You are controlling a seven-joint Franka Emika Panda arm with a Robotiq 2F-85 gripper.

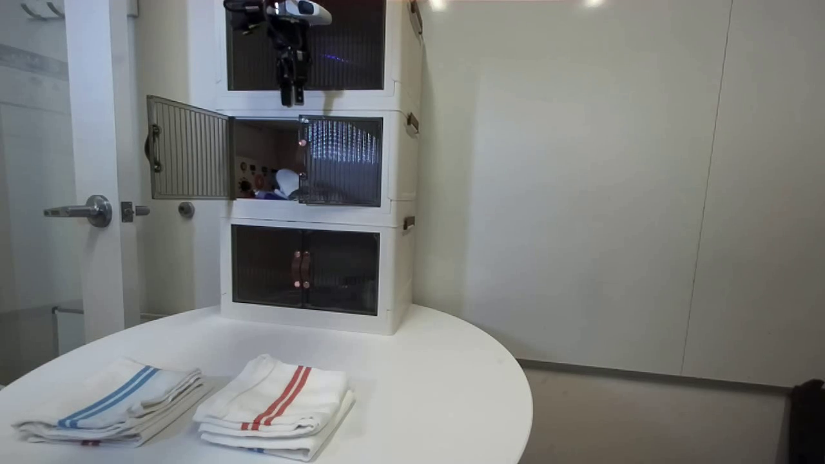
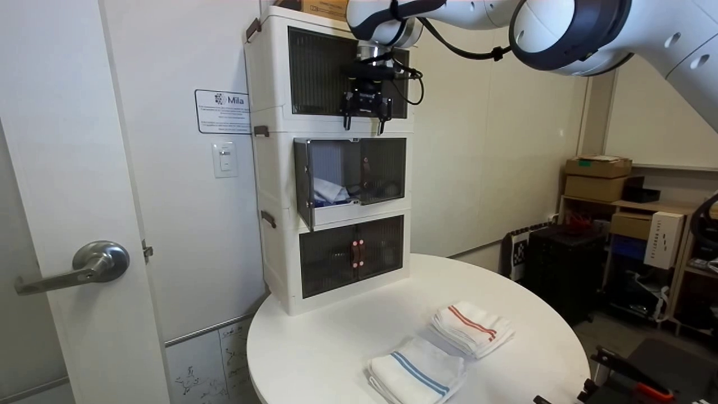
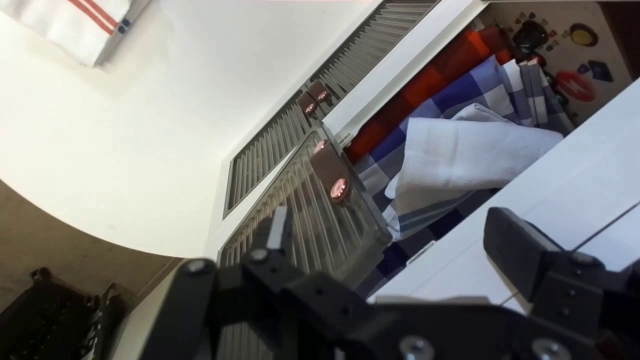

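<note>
My gripper hangs in front of the cabinet, just above the middle compartment, its fingers apart and nothing between them. In the wrist view its fingers lie to either side of the compartment's front. The left door of that compartment is swung wide, while the right door covers the other half. Inside lies a crumpled white cloth on blue-checked cloth, beside a red cloth. Two folded towel stacks rest on the table: one blue-striped, one red-striped.
The lower compartment's doors and the top compartment's dark front are shut. The round white table is bare to the right of the towels. A room door with a metal handle stands left of the cabinet.
</note>
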